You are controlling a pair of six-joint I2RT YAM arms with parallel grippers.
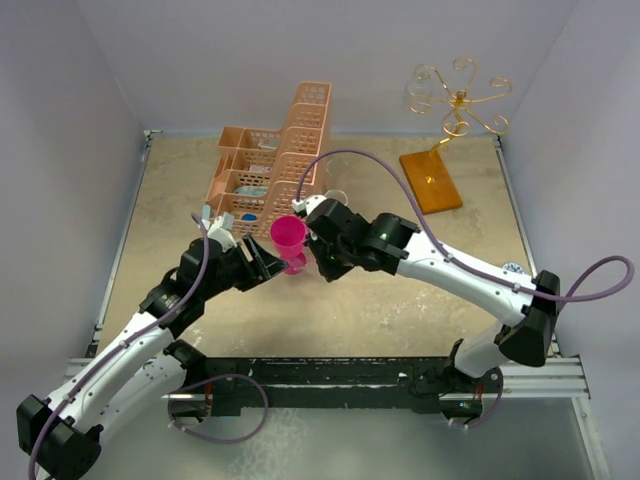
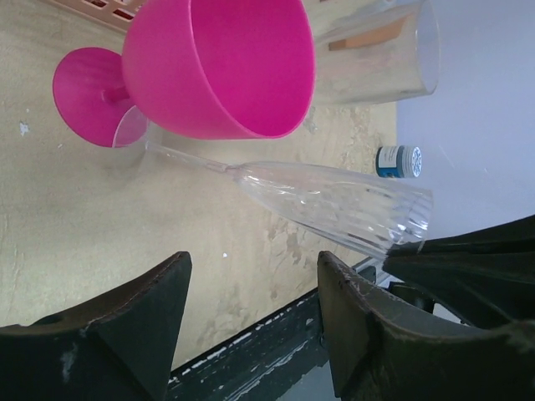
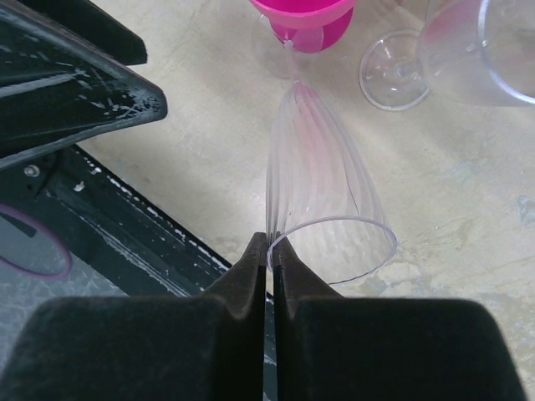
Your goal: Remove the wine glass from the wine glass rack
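Observation:
The gold wine glass rack (image 1: 458,97) stands at the back right on a wooden base, a clear glass on one arm. My right gripper is shut on the rim of a clear stemmed glass (image 3: 322,167), which lies tilted beside the pink wine glass (image 2: 213,67). My left gripper is open, facing these glasses with nothing between its fingers; in the top view it is just left of the pink glass.
A salmon plastic organizer (image 1: 295,150) stands behind the glasses. Another clear glass (image 2: 376,63) is beside them. A small jar (image 2: 399,161) sits at the right. The front table is mostly clear.

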